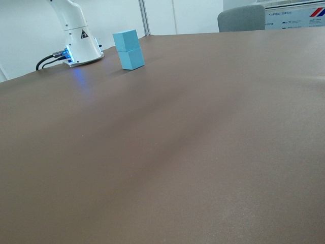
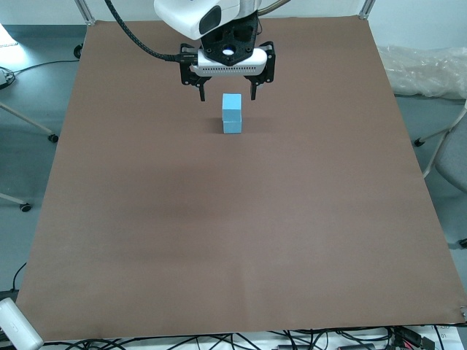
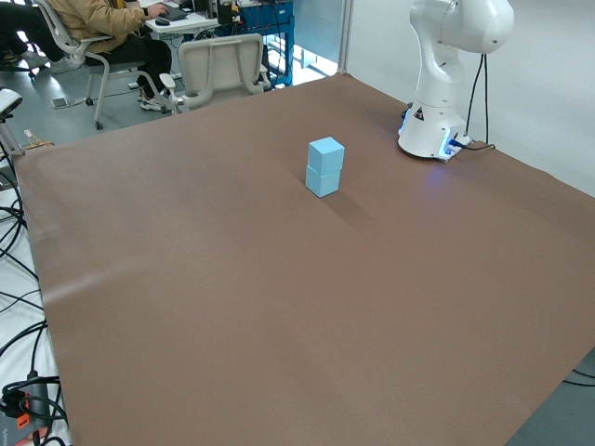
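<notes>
Two light blue cubes (image 2: 232, 113) stand one on the other on the brown table (image 2: 241, 233); the stack also shows in the top view (image 1: 129, 51) and the right view (image 3: 323, 167). In the left view my black-and-white gripper (image 2: 228, 92) hangs above and behind the stack, its two fingers wide apart with nothing between them. The top and right views show the arm's white base at the table's back, but the gripper is out of frame there.
The table is bare around the stack. Cables run along the near edge in the left view. Chairs and a seated person are beyond the table in the right view.
</notes>
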